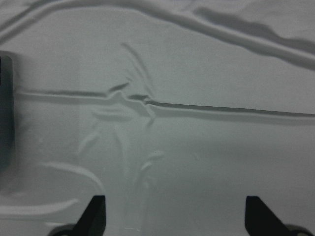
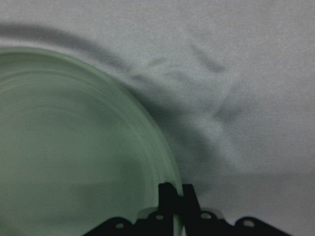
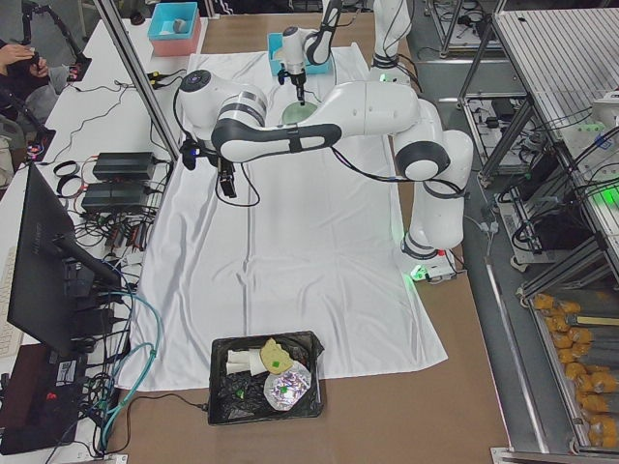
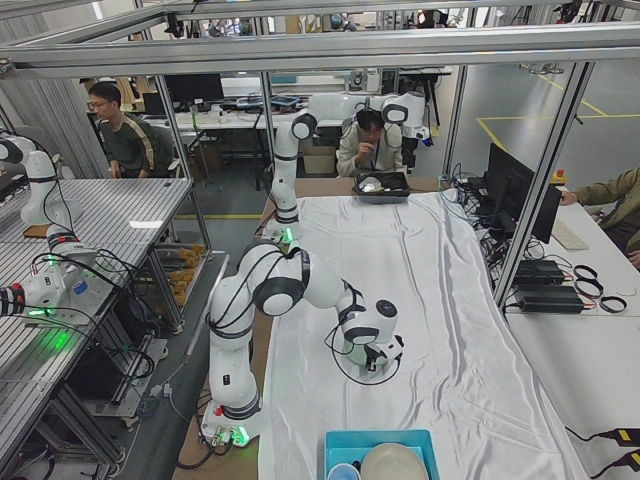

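Note:
A pale green round plate (image 2: 74, 137) lies on the white cloth (image 2: 246, 88) near the far end in the camera left view. My right gripper is shut on its rim; in the camera right view this gripper (image 4: 378, 355) is low over the cloth. My left gripper stands open above bare, creased cloth, with nothing between its fingers; in the camera left view it (image 3: 222, 179) hangs high over the sheet.
A black tray (image 3: 221, 377) with wrapped items sits at the near edge in the camera left view. A blue bin (image 4: 337, 440) holding dishes is at the other end. The middle of the cloth is clear. A monitor (image 3: 44, 271) stands alongside.

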